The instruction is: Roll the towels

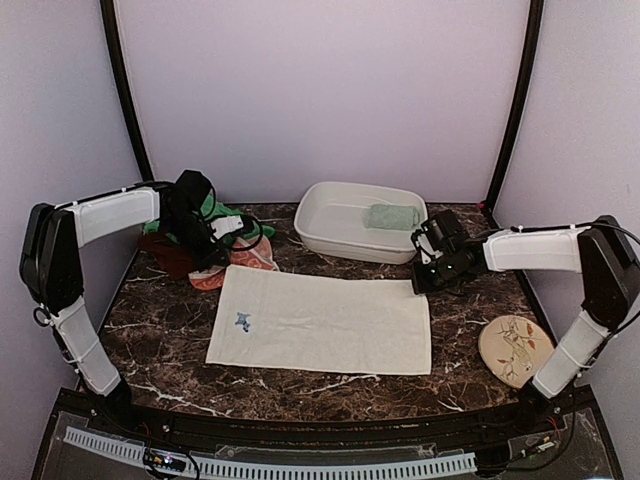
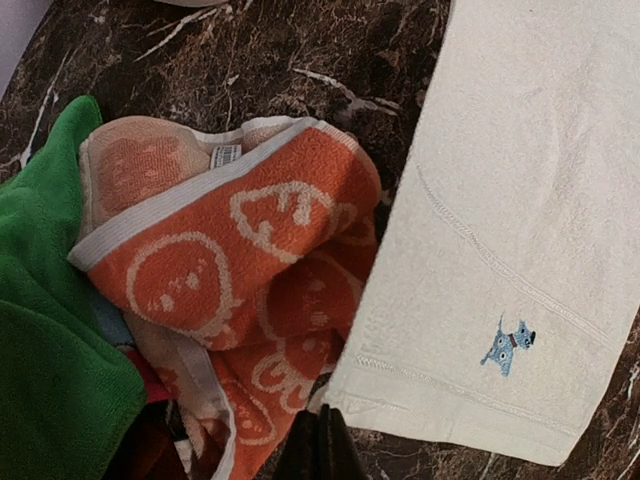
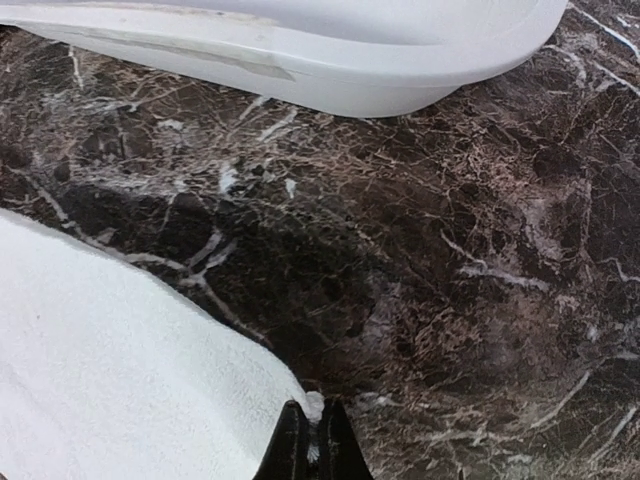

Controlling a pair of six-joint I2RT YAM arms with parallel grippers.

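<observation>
A white towel (image 1: 320,325) with a small blue dog motif (image 2: 507,346) lies flat along the table. My left gripper is shut at the towel's far left corner, which appears pinched at its tips and lifted slightly. My right gripper is shut on the far right corner of the same towel, whose edge runs into its fingertips. In the top view both grippers are at the two far corners.
An orange patterned towel (image 2: 220,230) and a green towel (image 2: 45,330) are heaped at the left. A white bin (image 1: 330,225) holding a folded grey-green towel (image 1: 393,216) stands behind. A round embroidered piece (image 1: 510,352) lies at the right.
</observation>
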